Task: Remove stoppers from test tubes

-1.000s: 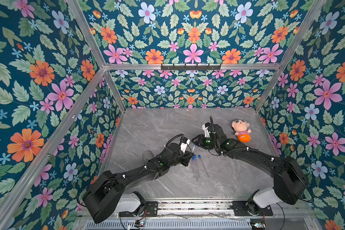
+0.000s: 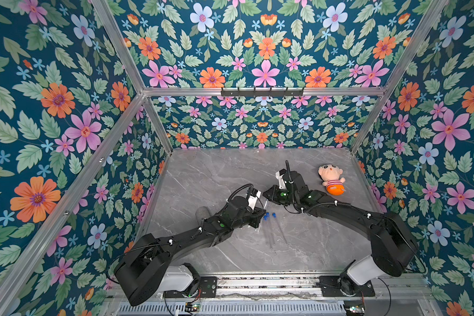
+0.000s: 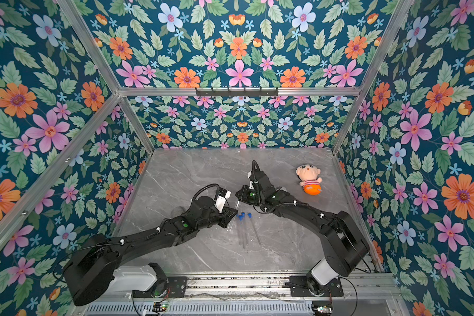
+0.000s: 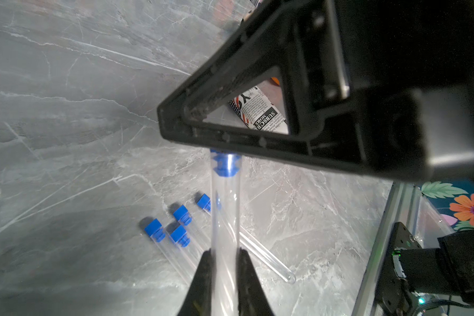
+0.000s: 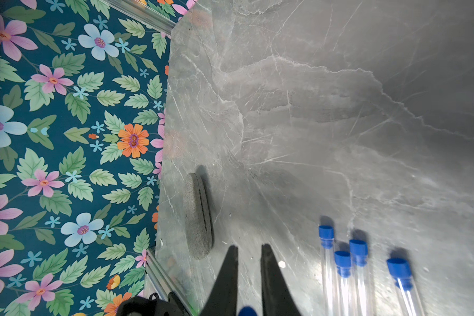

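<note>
My left gripper is shut on a clear test tube (image 4: 225, 216), held upright in the left wrist view. Its blue stopper (image 4: 226, 164) sits in the tube's mouth, the upper part hidden behind a finger of my right gripper (image 2: 267, 194). In the right wrist view the right fingers (image 5: 227, 273) stand apart, and a bit of the blue stopper (image 5: 247, 311) shows between them at the bottom edge. Several more tubes lie on the table with blue stoppers (image 5: 399, 267) in their ends, close to the left gripper.
A plush doll (image 2: 331, 179) sits at the back right. A grey elongated object (image 5: 198, 216) lies at the left, partly behind the left arm in the top views. The back of the grey table (image 2: 221, 163) is otherwise bare.
My right gripper has shifted slightly left, onto the upper end of the held tube. The left arm and the lying tubes look unmoved.
</note>
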